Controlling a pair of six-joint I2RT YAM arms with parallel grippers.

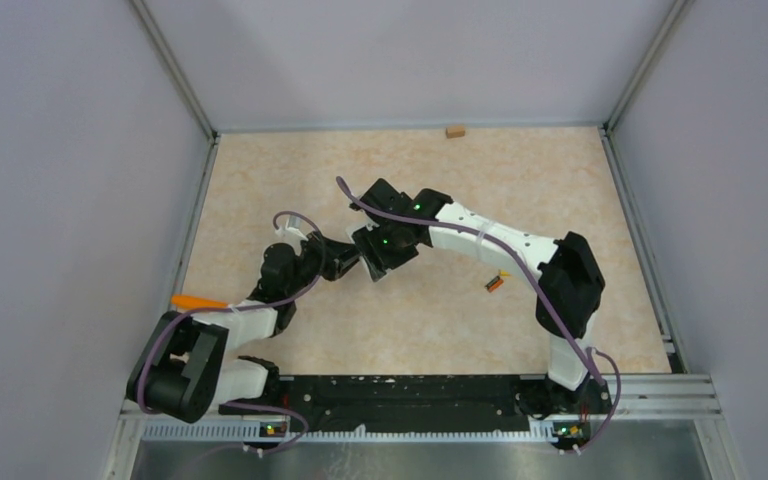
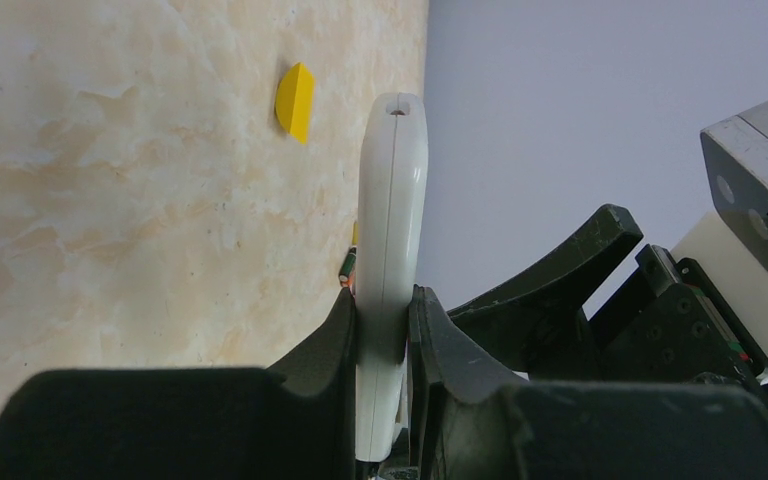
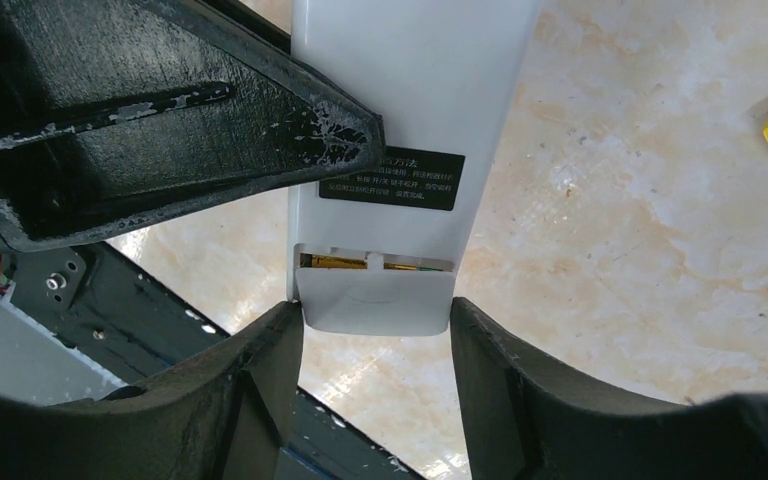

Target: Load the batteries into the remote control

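A white remote control (image 2: 390,200) is held off the table, seen edge-on in the left wrist view. My left gripper is shut on its sides. In the right wrist view, the remote's back (image 3: 410,70) faces the camera, with a black label (image 3: 430,180) partly covered by the left gripper's finger (image 3: 330,140). Below the label, the battery cover (image 3: 375,303) stands slightly off, and metal contacts show in the gap at its top. My right gripper has a fingertip against each side of the cover. Two batteries (image 1: 494,285) lie on the table, right of centre.
A small yellow object (image 1: 504,273) lies by the batteries, and a tan block (image 1: 455,131) sits at the back edge. Near the left edge rests an orange stick-like object (image 1: 200,302). The front middle of the table (image 1: 410,330) is clear.
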